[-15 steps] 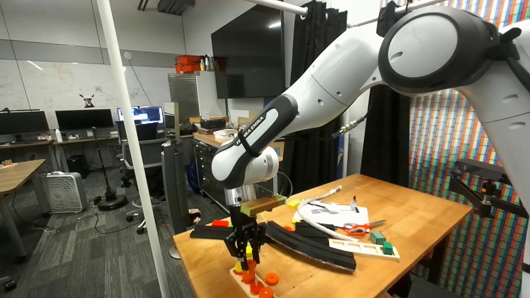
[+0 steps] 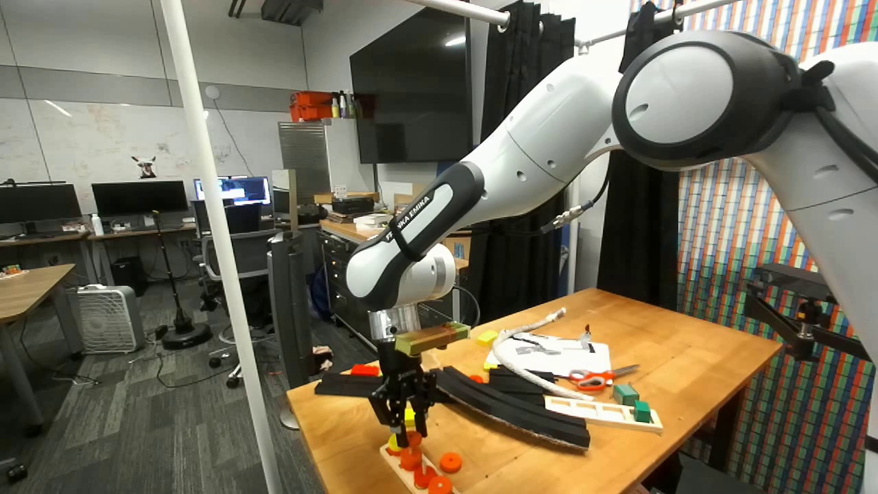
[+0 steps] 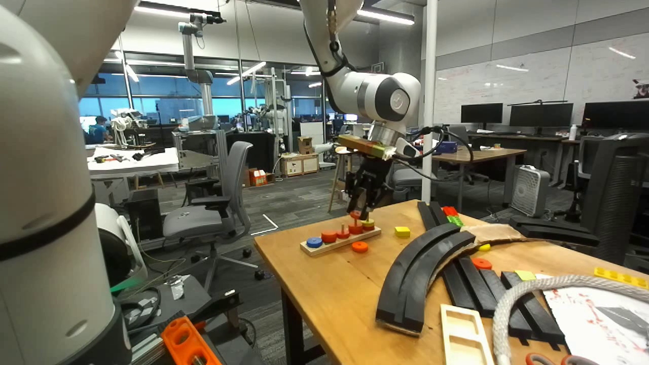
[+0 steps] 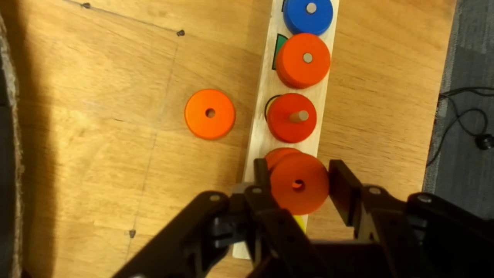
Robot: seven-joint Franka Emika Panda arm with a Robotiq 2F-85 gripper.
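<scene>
An orange disc with a centre hole [image 4: 303, 197] is held between the fingers of my gripper, shut on its sides. In the wrist view it overlaps another orange disc [image 4: 278, 155] on the wooden peg board [image 4: 252, 160]. Exterior view 2 has the gripper [image 3: 360, 212] low over the board, near its yellow disc [image 3: 368, 224]. A red disc [image 4: 288, 124] sits around a tall peg, followed by an orange disc [image 4: 298, 69] and a blue disc [image 4: 301, 17]. The held disc hides the peg beneath; a peg end shows faintly through its hole, off centre.
A loose orange disc [image 4: 202, 121] lies flat beside the board. Black curved track pieces [image 3: 406, 286], a yellow block [image 3: 402, 231], a pale tray [image 3: 451, 339] and a rope [image 3: 508, 304] occupy other parts of the table. The table edge [image 4: 437, 109] is close to the board.
In exterior view 1 the arm and gripper have shifted slightly to the left, the orange disc still between the fingers. The board and loose disc look unmoved.
</scene>
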